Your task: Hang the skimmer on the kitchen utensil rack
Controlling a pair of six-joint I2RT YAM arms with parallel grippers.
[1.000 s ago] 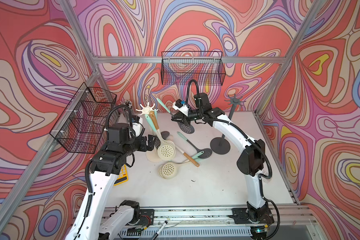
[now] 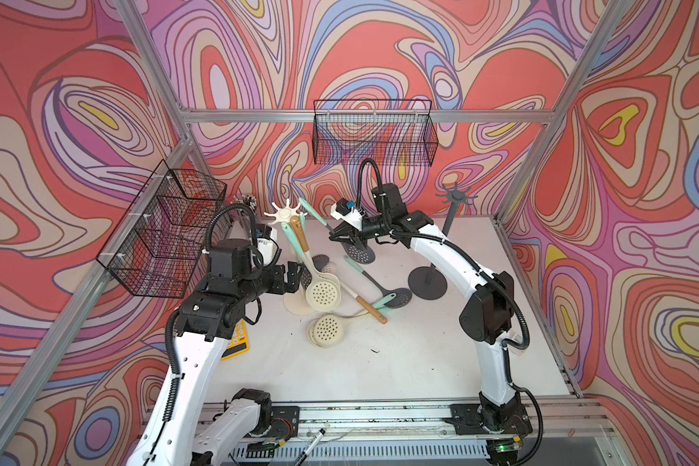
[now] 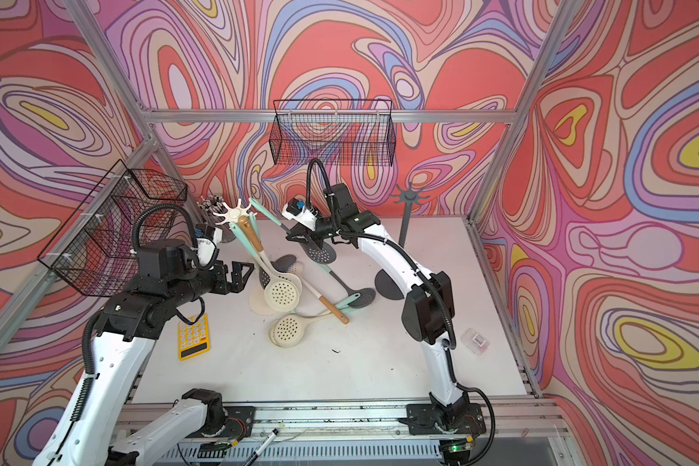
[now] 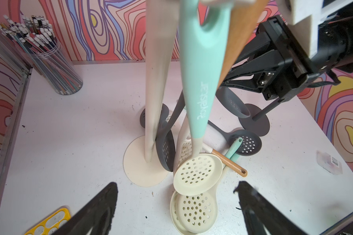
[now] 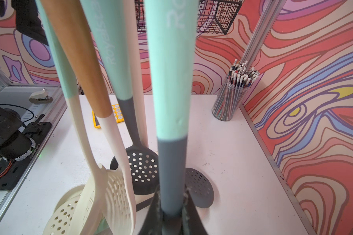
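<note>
The cream utensil rack (image 2: 285,213) stands left of centre, hooks spread at its top and several utensils hanging from it. My right gripper (image 2: 334,234) is shut on the shaft of a dark skimmer (image 5: 172,78), just below its mint handle. That handle (image 2: 313,210) leans up and left, its upper end beside the rack's hooks but apart from them; the perforated head (image 2: 359,252) hangs to the lower right. My left gripper (image 2: 290,278) waits open at the rack's left, nothing between its fingers. From the left wrist, hung handles partly cover the held skimmer.
Loose utensils, including a dark skimmer (image 2: 397,298) and a cream one (image 2: 328,330), lie on the table. A dark rack (image 2: 428,282) stands right. A pencil cup (image 5: 231,98) and yellow calculator (image 3: 193,336) are at the left. The front table is clear.
My right gripper has shifted slightly left with the skimmer, and the handle's top has come closer to the rack's hooks and a little lower. The left arm has stayed still.
</note>
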